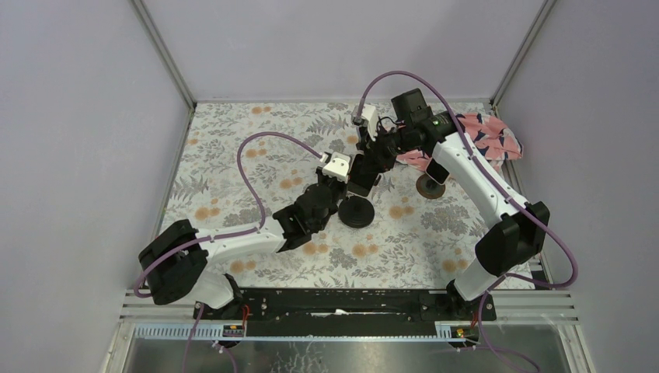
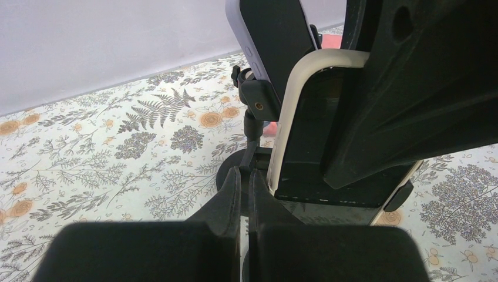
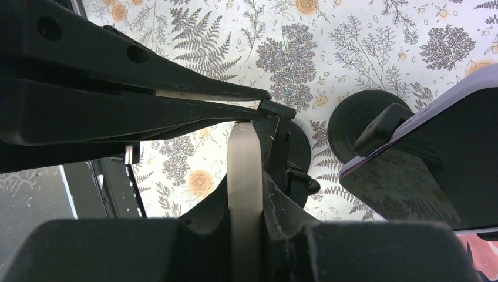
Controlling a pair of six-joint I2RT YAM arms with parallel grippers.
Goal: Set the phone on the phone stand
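Observation:
A phone (image 2: 329,135) with a black screen and pale edge sits at a black stand (image 1: 356,211) in the middle of the table. In the right wrist view my right gripper is shut on that phone, seen edge-on. My left gripper is shut at the stand beside the phone's lower left; what lies between its fingertips is hard to see, apparently part of the stand. Both grippers are close together over the stand, partly hiding it in the top view.
Another stand with a phone (image 1: 438,171) stands to the right. A further phone (image 2: 273,44) in a holder is behind. A pink patterned cloth (image 1: 497,140) lies at the back right. The table's left half is clear.

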